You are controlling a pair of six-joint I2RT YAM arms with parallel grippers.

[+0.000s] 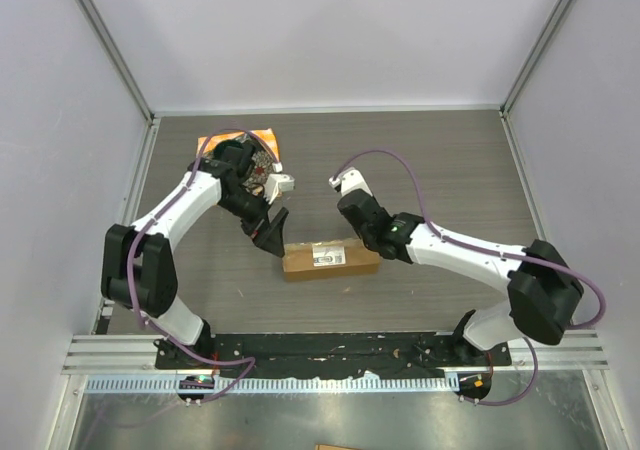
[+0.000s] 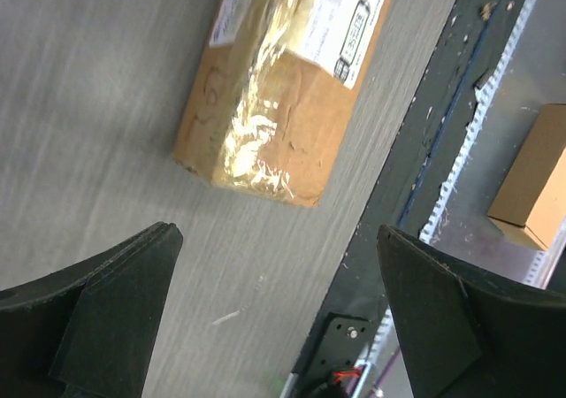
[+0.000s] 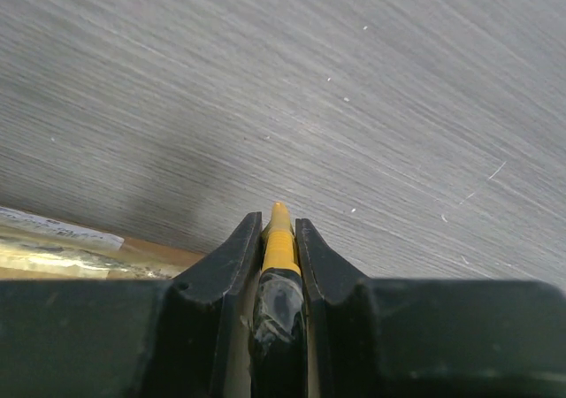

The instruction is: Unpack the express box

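The taped cardboard express box lies flat on the table near the front, a white label facing the top camera. Just off its left end is my left gripper, fingers wide apart with nothing between them; the left wrist view shows the box's shiny taped end beyond the fingers. My right gripper is shut on a slim black cutter-like tool with a yellow tip. From above, the right arm hides the tool at the box's right end. In the right wrist view, part of the box shows at lower left.
A dark round item on an orange-and-white checked cloth lies at the back left, partly behind the left arm. Another cardboard box sits beyond the table's front edge. The table's back and right are otherwise clear.
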